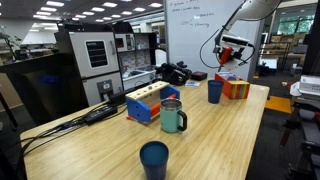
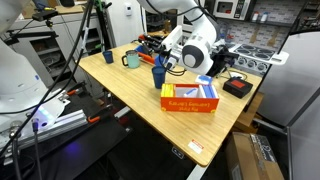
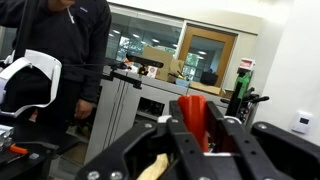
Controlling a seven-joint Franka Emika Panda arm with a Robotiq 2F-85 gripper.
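Note:
A red object shows between the black fingers of my gripper in the wrist view; the gripper is shut on it. What the object is cannot be told. Exterior view 1 has my gripper at the far end of the table, with red at it, raised above an open box with red, orange and green sides. In exterior view 2 that box has pale things inside, and the white arm reaches behind it. The fingertips are hard to make out there.
A blue cup stands close to the box. Further along are a teal mug, a blue-and-red rack with a wooden top, and another dark blue cup. Much of the wooden table is bare. A cardboard box stands beyond its edge.

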